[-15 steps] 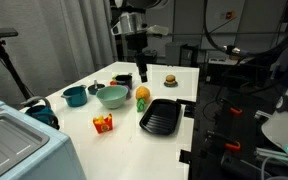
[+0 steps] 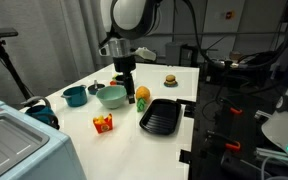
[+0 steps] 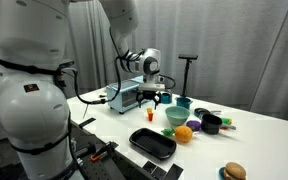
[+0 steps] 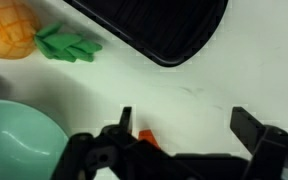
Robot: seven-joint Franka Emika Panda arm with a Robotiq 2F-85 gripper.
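Observation:
My gripper (image 2: 118, 73) hangs over the white table, its two fingers spread wide apart with nothing between them. In the wrist view, a red piece (image 4: 147, 137) shows partly behind the left finger; the rest of it is hidden. This looks like the red and yellow object (image 2: 103, 124) standing on the table in the first exterior view. A teal bowl (image 4: 22, 145) lies at the wrist view's lower left. Above that bowl is an orange toy pineapple (image 4: 6, 30) with green leaves (image 4: 68, 43). The black tray (image 4: 169, 25) fills the top middle, empty where visible.
A light blue box-like appliance (image 2: 29, 150) stands at the near left. Pots (image 2: 76, 96) and a dark pan (image 3: 212, 124) sit farther along the table, and a toy burger (image 2: 170, 79) lies apart. The table between the tray and the red and yellow object is clear.
The objects on the table have not moved.

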